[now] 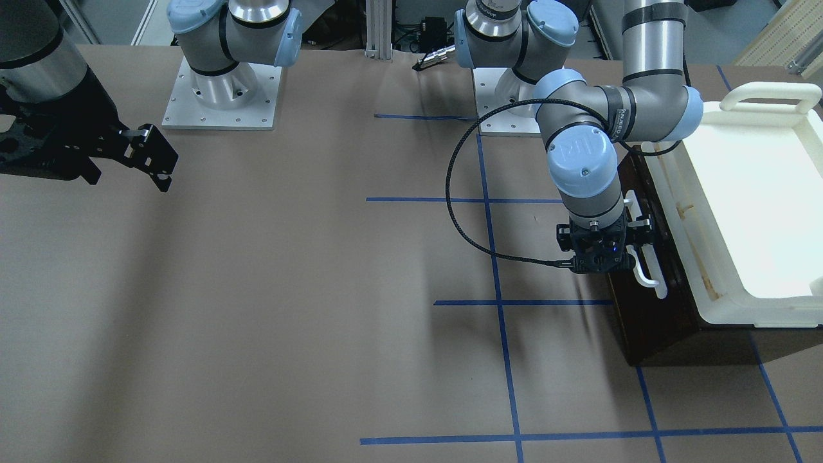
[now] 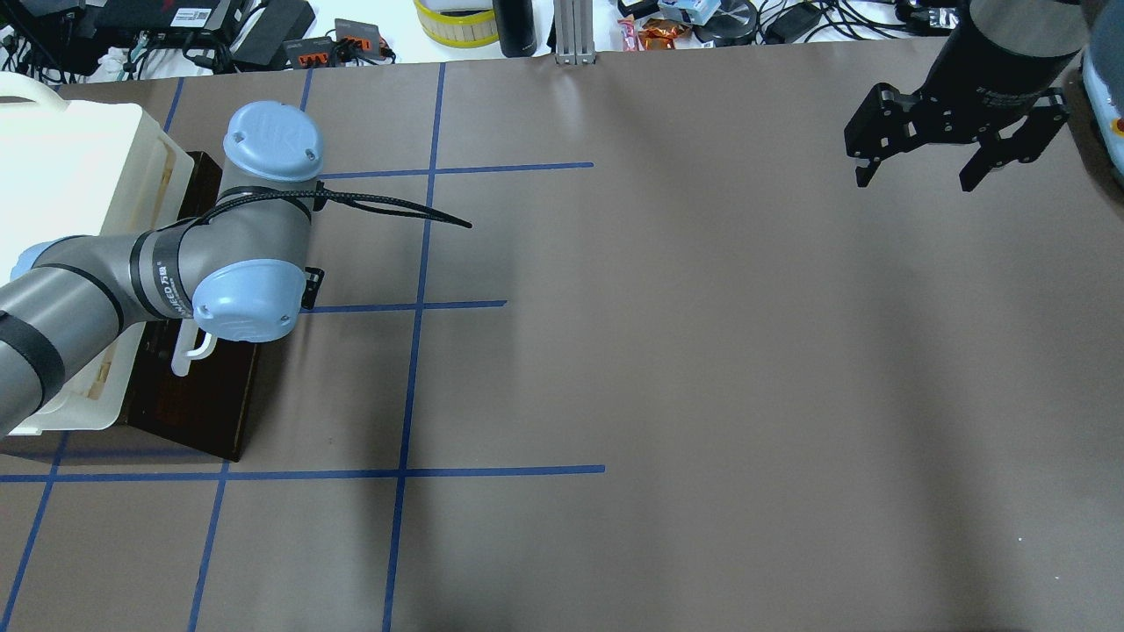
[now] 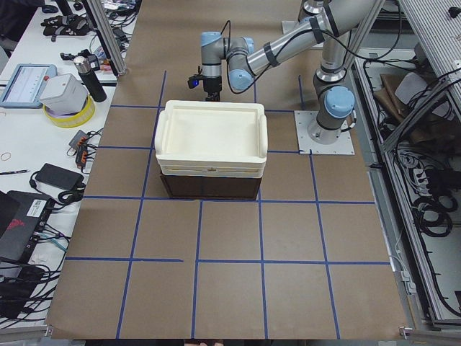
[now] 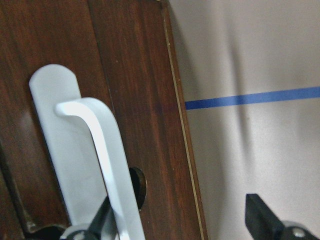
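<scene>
A dark wooden cabinet (image 1: 656,332) stands on the taped table, with a white handle (image 4: 115,170) on its side face. My gripper (image 1: 605,243) is at that handle. In the left wrist view my gripper is open, one finger (image 4: 100,225) against or behind the handle bar at lower left, the other (image 4: 260,217) out over the floor beyond the cabinet's edge. Whether the finger touches the bar I cannot tell.
A white tray (image 1: 756,216) sits on top of the cabinet. A second arm's black gripper (image 2: 948,126) is at the top right of the top view. The middle of the table is clear.
</scene>
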